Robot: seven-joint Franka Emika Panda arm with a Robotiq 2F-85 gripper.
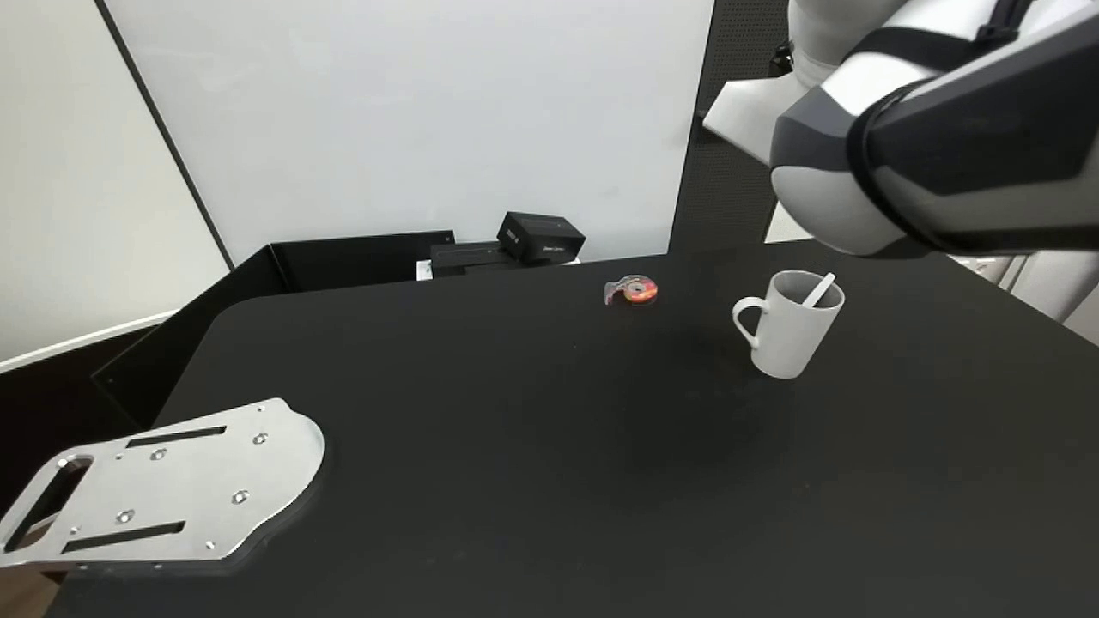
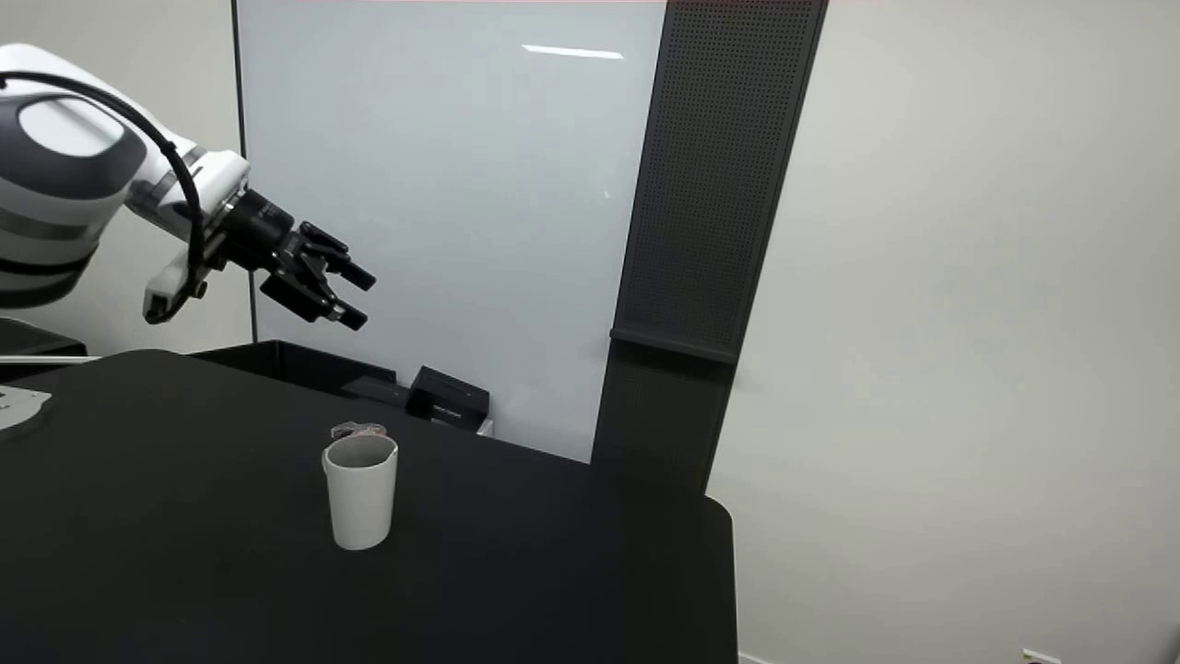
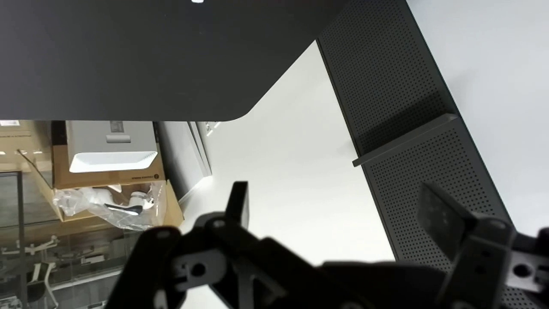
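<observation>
A white mug (image 1: 786, 335) stands upright on the black table, its handle to the left in exterior view 1. A white stick-like object (image 1: 819, 290) leans inside it, showing above the rim. Behind the mug lies a small clear tape dispenser with an orange-red roll (image 1: 639, 290). In exterior view 2 my gripper (image 2: 362, 298) hangs well above the table, apart from the mug (image 2: 361, 503). Its fingers are spread with nothing between them. The wrist view shows the open gripper too, with wall, perforated panel, the table's edge and a cardboard box beyond it.
A silver metal plate (image 1: 196, 479) lies at the table's left edge in exterior view 1. Black boxes (image 1: 541, 238) sit in a dark tray beyond the far edge. The middle of the table (image 1: 494, 433) is bare.
</observation>
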